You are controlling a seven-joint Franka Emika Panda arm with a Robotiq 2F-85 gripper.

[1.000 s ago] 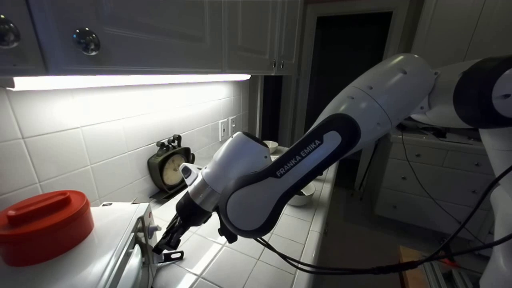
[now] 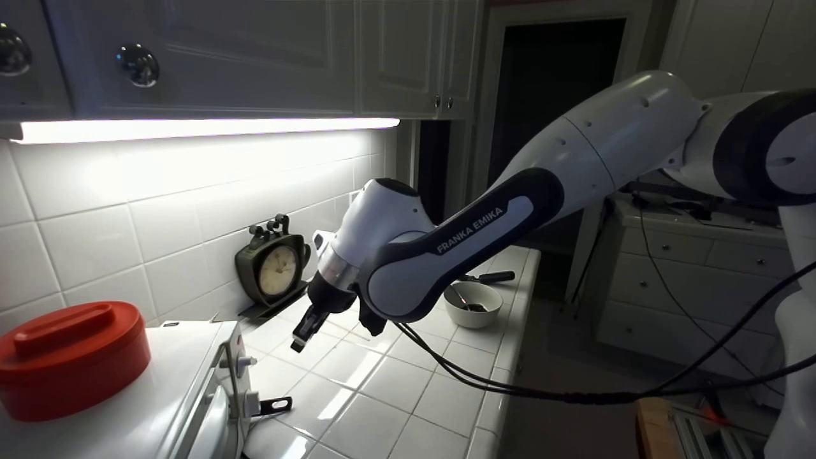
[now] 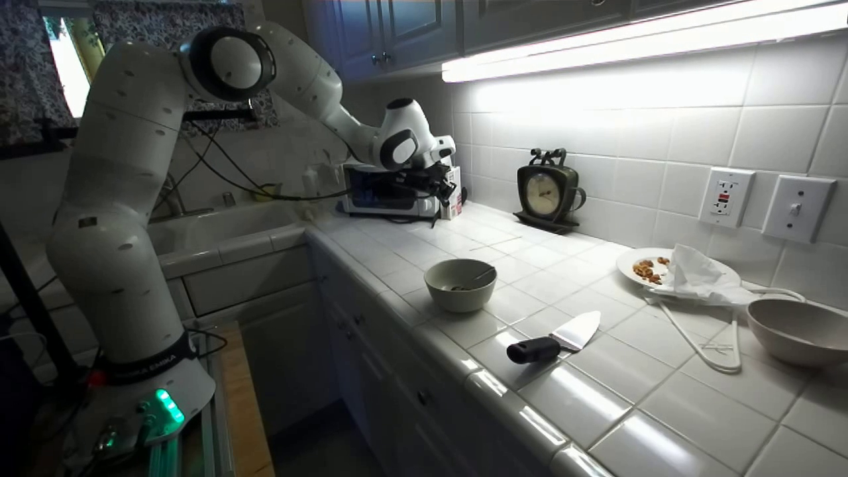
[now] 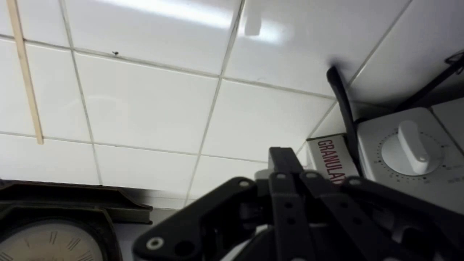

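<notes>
My gripper [image 2: 298,342] hangs above the tiled counter, clear of the white toaster oven's front. In the wrist view the gripper is shut, and nothing shows between its fingers. Right of it there appears the oven's round white dial [image 4: 404,148] with a raised grip. Beside the dial stand a box [image 4: 331,157] lettered "GRANULAT" and a black bar-like piece [image 4: 343,98]. The white oven [image 2: 172,356] fills the lower left of exterior view 1, with a dark handle [image 2: 275,406] sticking out near its front.
A red lidded container [image 2: 76,344] sits on the oven. The dark clock scale [image 3: 548,191] stands against the tiled wall. Farther along the counter are a bowl [image 3: 459,295], a black-handled spatula [image 3: 536,349] and a plate with food [image 3: 633,267]. Between oven and bowl the tiles are mostly bare.
My gripper has risen and moved away from the oven's front, rightward in exterior view 1. The oven, its dark handle and the red container look unmoved.
</notes>
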